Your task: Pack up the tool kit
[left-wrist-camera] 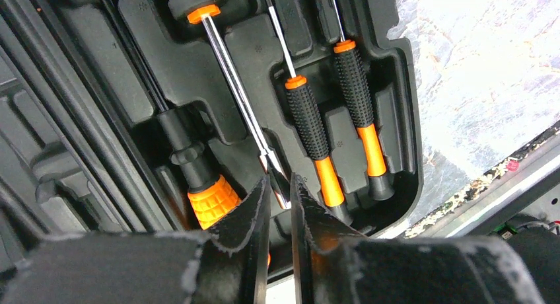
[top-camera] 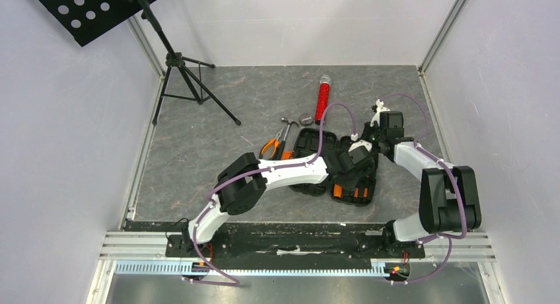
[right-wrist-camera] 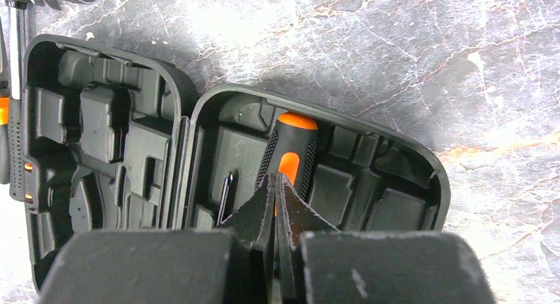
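An open black tool case (top-camera: 307, 140) lies on the floor. In the left wrist view its tray holds several screwdrivers, including two small orange-black ones (left-wrist-camera: 307, 119), a thicker one (left-wrist-camera: 211, 205) and a steel shaft (left-wrist-camera: 234, 76). My left gripper is over the shaft's lower end, its fingers close together with a narrow gap; whether anything is between them is unclear. My right gripper is shut over an orange-black handle (right-wrist-camera: 290, 139) at the same tray's back end, nothing visible between its fingers.
Pliers (top-camera: 269, 143), a hammer (top-camera: 286, 129), a tape measure (top-camera: 306, 119) and a red cylinder (top-camera: 323, 96) lie behind and left of the case. A tripod stand (top-camera: 191, 82) is at the back left. The floor at left is otherwise clear.
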